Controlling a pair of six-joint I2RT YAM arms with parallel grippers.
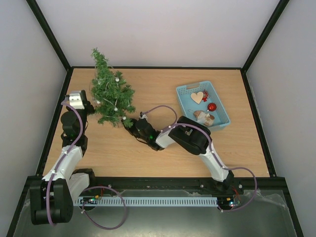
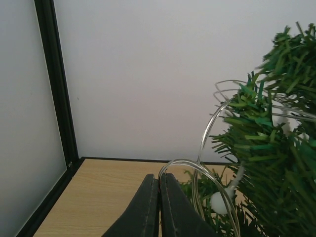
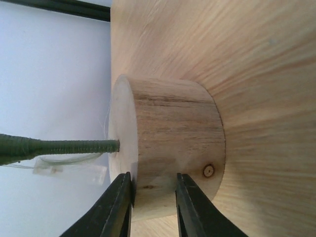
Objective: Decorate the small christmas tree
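Observation:
The green tree leans toward the back left, with white bulbs on it. In the left wrist view its branches fill the right side. Beside the tree's left side, my left gripper is shut on a thin clear wire, which loops from the fingertips toward the branches. Low at the tree's front, my right gripper stands part open. The tree's round wooden base shows beyond its parted fingers; contact cannot be judged. A green stem enters the base's flat face.
A blue basket on the right holds a wooden heart, a red ball and other ornaments. Bare table lies between tree and basket. Walls enclose the back and sides.

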